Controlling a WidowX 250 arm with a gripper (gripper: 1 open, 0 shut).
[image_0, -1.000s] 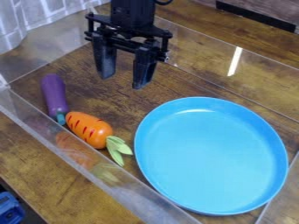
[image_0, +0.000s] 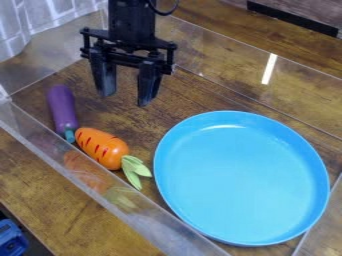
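My black gripper (image_0: 126, 88) hangs open over the wooden floor of a clear-walled tray at the upper middle, its two fingers apart with nothing between them. To its left lies a purple eggplant toy (image_0: 60, 110). Below it lies an orange carrot toy (image_0: 100, 146) with pale green leaves. A large blue plate (image_0: 241, 180) fills the lower right, empty.
Clear plastic walls (image_0: 47, 150) border the work area on the left and front. The wooden surface at the upper right is bare. A small blue object (image_0: 8, 238) sits outside the wall at the bottom left.
Over the last second my gripper has moved a little to the left. The toys and plate have stayed where they were.
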